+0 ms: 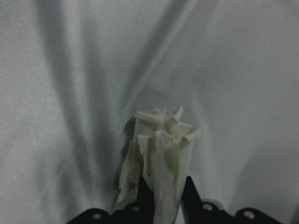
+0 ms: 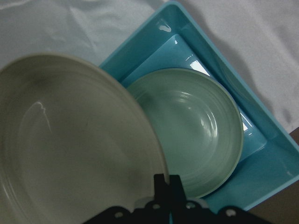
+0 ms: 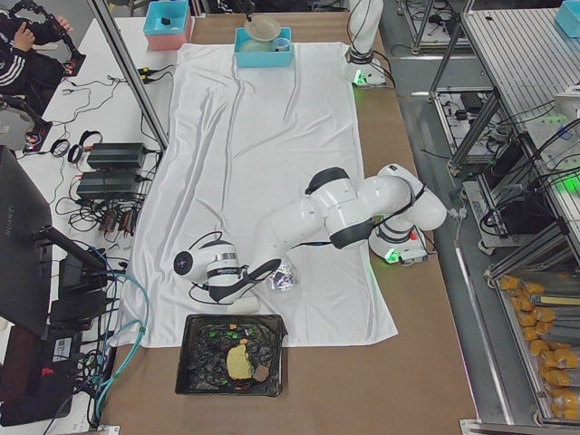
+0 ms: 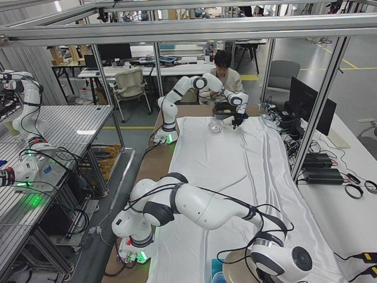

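Observation:
In the left wrist view, my left gripper is shut on a crumpled cream paper or cloth (image 1: pixel 161 149) over the white sheet (image 1: pixel 65 65); the arm hides it in the camera left view. In the right wrist view, my right gripper is shut on the rim of a large beige bowl (image 2: pixel 74 135), held partly over a blue bin (image 2: pixel 280 154) with a pale green bowl (image 2: pixel 196 130) inside.
A black tray (image 3: pixel 188 362) with food-like items lies at the sheet's front. A white roll (image 3: pixel 243 308) and a crinkled foil item (image 3: pixel 283 279) lie just behind it. The sheet's middle is mostly clear.

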